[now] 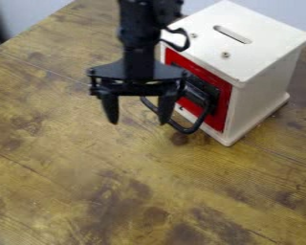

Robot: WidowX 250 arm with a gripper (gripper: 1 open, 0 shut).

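My black gripper (138,96) hangs open in the middle of the view, its fingers pointing down, just left of a white wooden box (249,72) at the right. It partly hides the box's red front panel (214,117) and the black handle assembly on it. The looped black handle (184,126) shows below and behind the gripper. I cannot tell whether the gripper touches the handle.
The wooden table (79,182) is clear in the foreground and to the left. The box has a slot on its top and stands near the back right.
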